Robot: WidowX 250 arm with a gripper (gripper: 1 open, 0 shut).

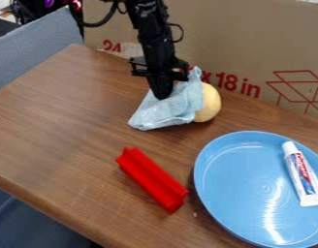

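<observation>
The black gripper (162,89) points down at the back of the wooden table, its tip at a pale blue cloth (174,110). It looks shut on a fold of the cloth, though the fingertips are partly hidden. A round, pale yellow object (208,102) sits against the cloth's right side, partly covered by it.
A red block (151,178) lies at the front middle. A blue plate (237,203) at the right holds a toothpaste tube (304,176). A cardboard box (259,48) stands behind. The table's left part is clear.
</observation>
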